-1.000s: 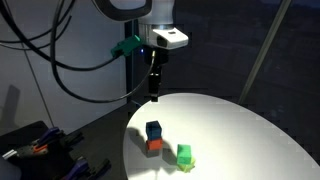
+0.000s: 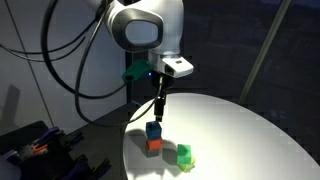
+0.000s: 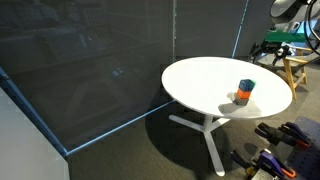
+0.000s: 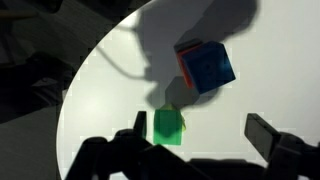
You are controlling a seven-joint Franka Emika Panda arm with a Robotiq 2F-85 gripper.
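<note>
A blue cube (image 2: 153,130) rests on an orange-red block (image 2: 154,145), forming a small stack near the round table's edge. Beside it, a green cube (image 2: 184,154) sits on a yellow piece (image 2: 188,166). My gripper (image 2: 160,118) points down just above the stack in the first exterior view. From the wrist, its fingers stand wide apart, and the gap (image 4: 201,130) is empty. The blue cube (image 4: 208,66) lies beyond the fingertips in that view, its red-orange support partly hidden beneath. The green cube (image 4: 167,127) shows close to the left finger.
The white round table (image 2: 245,135) is bare to the right of the blocks. In the second exterior view, its left and far surface (image 3: 200,75) is also clear. Dark equipment (image 2: 50,145) stands on the left, off the table.
My gripper has come lower and slightly rightward, closer to the top of the blue cube. The blocks have stayed where they were.
</note>
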